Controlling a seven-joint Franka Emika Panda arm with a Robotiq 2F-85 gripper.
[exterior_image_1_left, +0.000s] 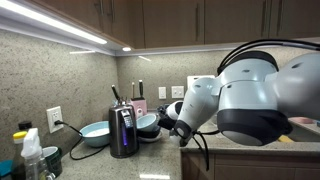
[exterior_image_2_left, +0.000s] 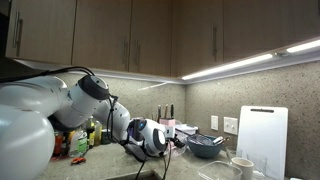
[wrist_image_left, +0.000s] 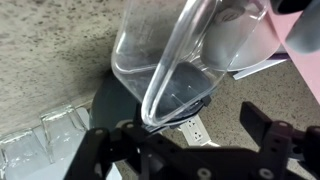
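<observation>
My gripper stands open, its two dark fingers spread along the lower part of the wrist view. A clear plastic container (wrist_image_left: 150, 45) lies ahead of them, its thick rim reaching down to the space between the fingers. I cannot tell whether the rim touches a finger. Another clear container (wrist_image_left: 35, 150) shows at the lower left. A white cup (wrist_image_left: 235, 42) sits behind the first container, beside a pink surface (wrist_image_left: 303, 40). In the exterior views the fingertips are hidden or too small to make out.
A black kettle (exterior_image_1_left: 124, 135) and a light blue bowl (exterior_image_1_left: 95, 132) stand left of the arm. A pink knife block (exterior_image_1_left: 139, 106) is by the wall. Beyond the arm, a grey-blue bowl (exterior_image_2_left: 205, 148) and a white board (exterior_image_2_left: 262, 140) occupy the counter. Bottles (exterior_image_1_left: 33, 155) crowd the near left.
</observation>
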